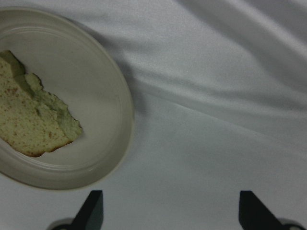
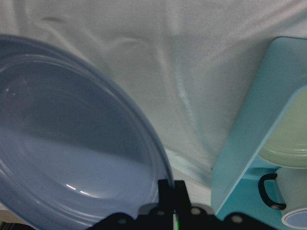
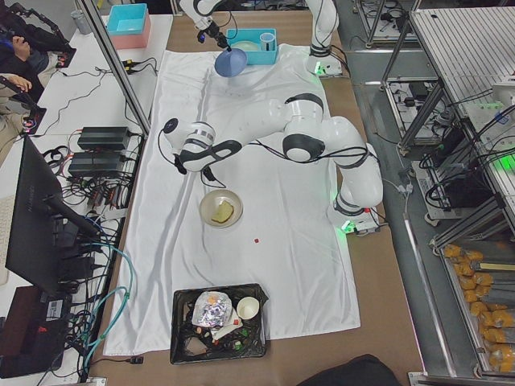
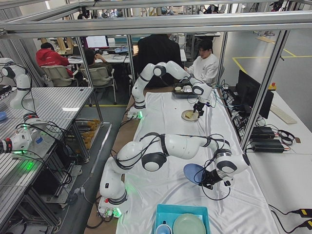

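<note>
A blue plate (image 2: 72, 120) (image 3: 231, 62) is held at its rim by my right gripper, which is shut on it beside the blue bin (image 2: 249, 110). That bin (image 4: 180, 209) holds a pale green plate (image 2: 288, 139) and a mug (image 2: 292, 201). My left gripper stands open just beyond a beige plate (image 1: 105, 143) on which lies a torn piece of speckled greenish-yellow food (image 1: 33, 110), with nothing between its fingers.
A black tray (image 3: 177, 322) with a cup, a foil-like packet and small items sits at the far end of the white cloth (image 3: 298, 265). Monitors and cables line one side. Open cloth surrounds the beige plate.
</note>
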